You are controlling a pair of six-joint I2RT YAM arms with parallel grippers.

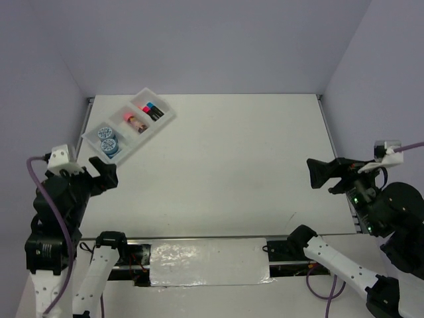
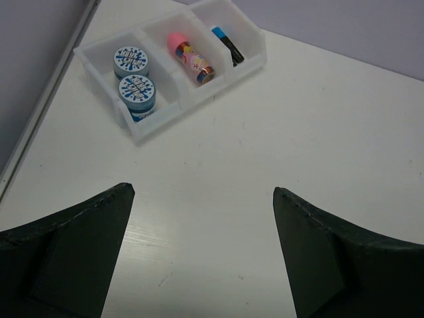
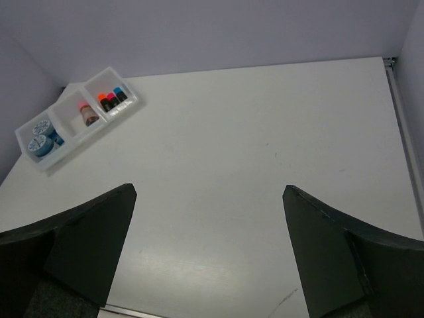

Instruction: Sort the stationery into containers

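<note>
A white three-compartment tray [image 1: 147,139] stands at the table's back left. Its left compartment holds two blue round tubs [image 2: 137,91]. In the middle one lies a pink-capped bottle of coloured pencils [image 2: 191,58]. Three black markers with orange, pink and blue caps share the right compartment; the left wrist view mostly shows the blue-capped one. My left gripper [image 1: 106,175] is open and empty, in front of the tray on the left. At the right side, my right gripper [image 1: 319,173] also stands open, with nothing between its fingers.
The white table [image 1: 225,165] is bare apart from the tray. Grey walls [image 1: 205,46] close in the back and both sides. A silvery sheet [image 1: 209,262] lies in front of the table's front edge.
</note>
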